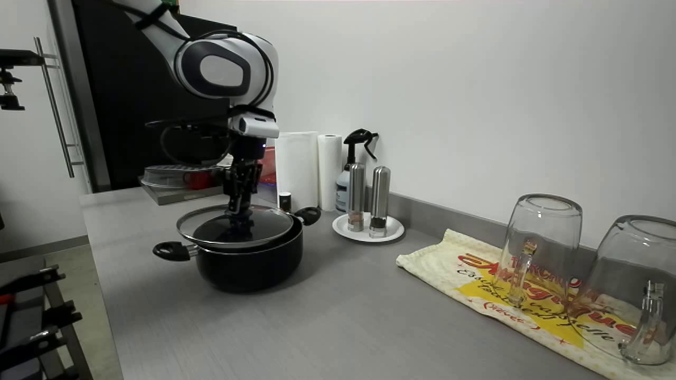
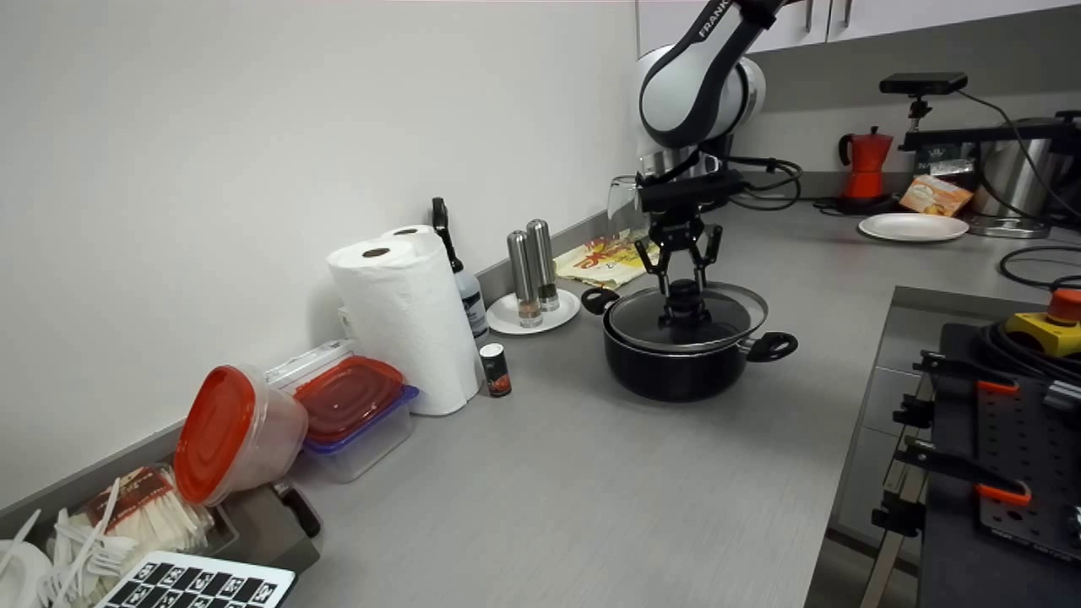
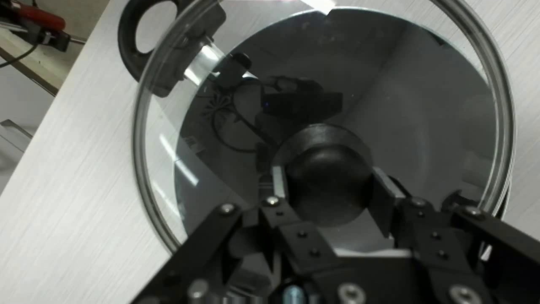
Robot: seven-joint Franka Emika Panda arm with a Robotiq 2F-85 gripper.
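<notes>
A black two-handled pot [image 1: 250, 269] stands on the grey counter. Over its mouth is a glass lid [image 1: 200, 224] with a metal rim, set off toward the left in exterior view 1, so part of the pot's rim shows at the right. The lid's round black knob [image 3: 329, 185] sits between the fingers of my gripper, which is shut on it. In exterior view 2 the pot [image 2: 674, 373] and the lid [image 2: 745, 309] appear under the gripper [image 2: 684, 289]. Whether the lid touches the pot all round cannot be told.
Behind the pot stand paper towel rolls [image 2: 405, 324], a small shaker [image 2: 496, 370] and a white plate [image 1: 365, 234] with two mills. Glass mugs [image 1: 538, 250] rest upside down on a cloth [image 1: 437, 259]. The counter's front middle [image 2: 567, 496] is clear.
</notes>
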